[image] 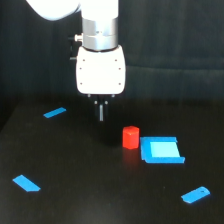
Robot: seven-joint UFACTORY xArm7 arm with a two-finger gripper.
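Observation:
A small red block rests on the dark table, just left of the blue square outline. My gripper hangs under the white hand, to the left of the block and higher in the view, apart from it. Its dark fingers blend into the background, so how far apart they stand is unclear. No object shows at the fingertips. A blue-taped square with a pale middle lies right of the block, and nothing stands on it.
Strips of blue tape lie flat at the back left, front left and front right. Otherwise the dark tabletop looks clear, with a dark curtain behind.

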